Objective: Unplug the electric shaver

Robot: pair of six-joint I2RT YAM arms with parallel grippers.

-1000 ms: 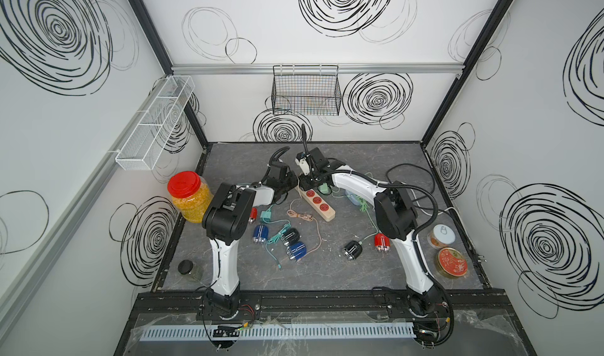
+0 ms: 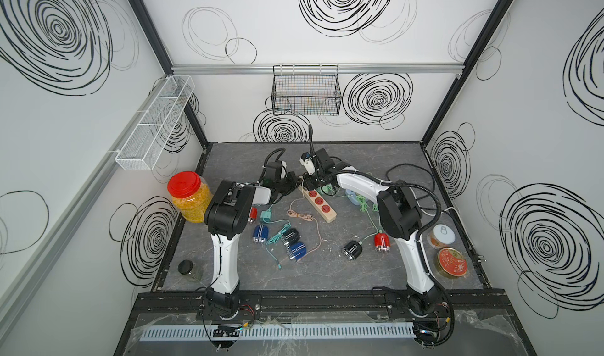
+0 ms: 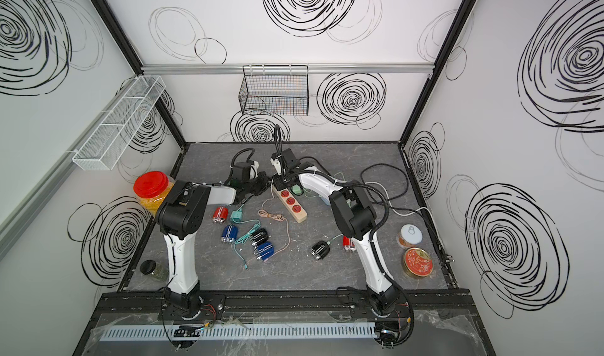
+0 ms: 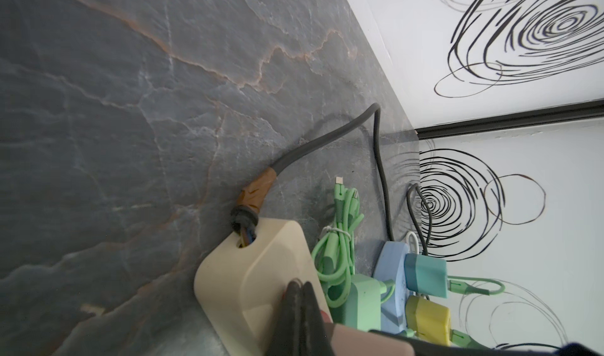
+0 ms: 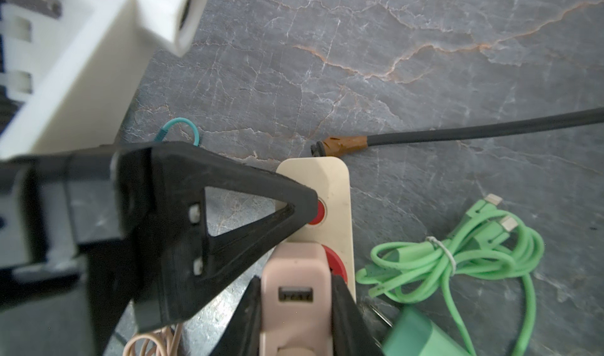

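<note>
A pink plug (image 5: 295, 324) with a small port stands between the fingers of my right gripper, which is shut on it. Below it is the cream power strip (image 5: 333, 173) with red sockets; I cannot tell whether the plug's pins still sit in one. My left gripper is shut at the cable end of the strip, nothing showing between its fingers. In the right wrist view its black finger (image 5: 264, 186) overlaps the strip's small red button. A pink cord (image 2: 299, 215) runs from the strip's area toward a blue shaver (image 2: 297, 250).
Black shavers (image 2: 353, 249), red ones (image 2: 382, 241) and another blue one lie around the strip. Green cables (image 5: 453, 249) and a green adapter (image 5: 421, 337) lie close to its right side. A jar (image 2: 190, 195) stands far left, tins (image 2: 452, 263) far right.
My right gripper and the strip's far end have shifted slightly to the right. The left gripper has moved a little to the right.
</note>
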